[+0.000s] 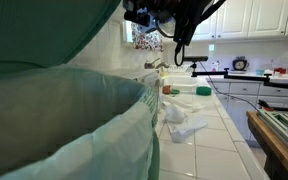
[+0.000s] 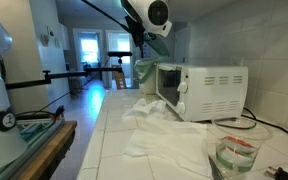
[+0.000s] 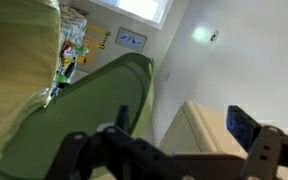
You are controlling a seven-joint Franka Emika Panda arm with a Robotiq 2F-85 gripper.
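A large green bin (image 1: 89,125) with a pale liner fills the left foreground of exterior view 1. Its green lid (image 1: 34,35) is tilted up above the opening. Beside the lid's edge, high over the counter, is my gripper (image 1: 134,18). From the wrist, the gripper appears open, its dark fingers (image 3: 239,125) well apart. The lid (image 3: 89,110) spreads out beyond the left finger, and whether they touch cannot be told. The liner (image 3: 14,65) shows at the left edge. In exterior view 2 the lid (image 2: 156,44) slants below the arm at the back.
A white microwave (image 2: 206,90) stands along the wall. White cloths (image 2: 169,140) lie on the tiled counter (image 2: 104,150), with a clear, red-rimmed container (image 2: 236,152) near the front. The counter's left side is mostly clear.
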